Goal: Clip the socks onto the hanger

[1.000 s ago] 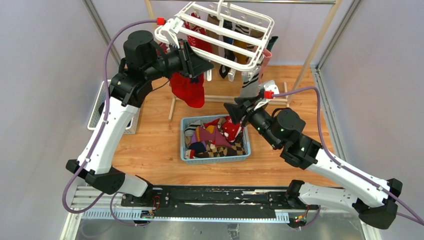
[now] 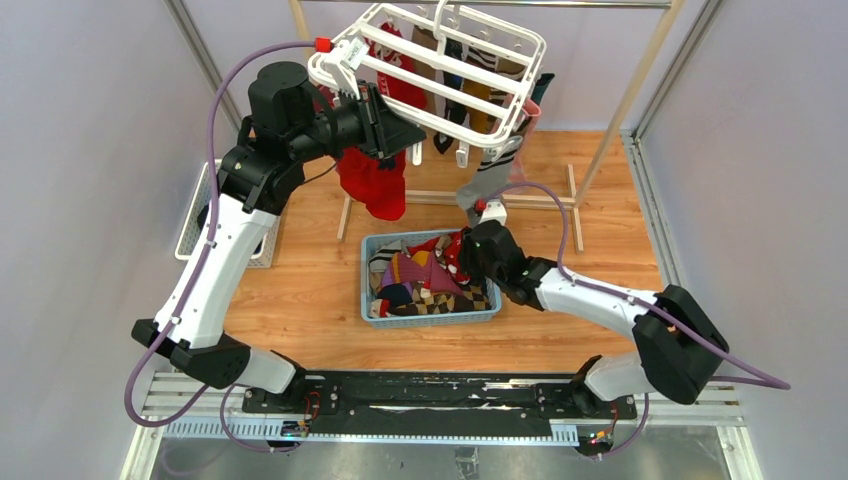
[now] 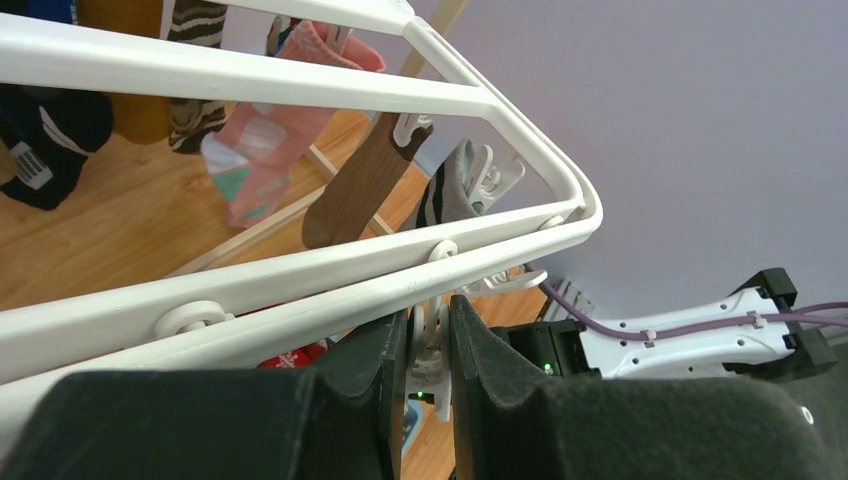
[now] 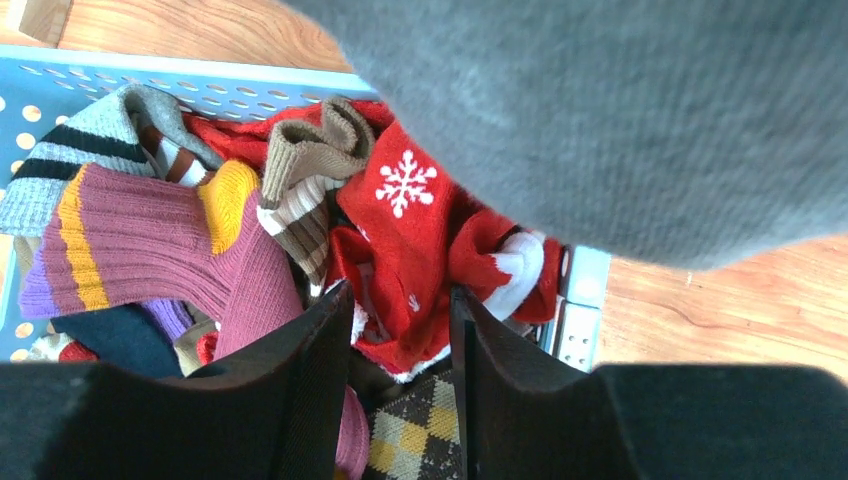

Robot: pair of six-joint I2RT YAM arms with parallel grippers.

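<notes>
A white clip hanger hangs at the top, several socks clipped along it. My left gripper is shut on a white clip of the hanger, below its near bar. My right gripper is low over the right end of a blue basket full of socks, its fingers parted above a red snowflake sock. A pink-purple sock and an argyle sock lie beside it. A grey sock hanging from the hanger looms blurred across the top of the right wrist view.
A white basket stands at the left behind my left arm. A wooden rack frames the hanger. The floor right of and in front of the blue basket is clear.
My right arm has moved down from beside the hanging socks to the blue basket's right end. My left arm and the hanger have not visibly moved.
</notes>
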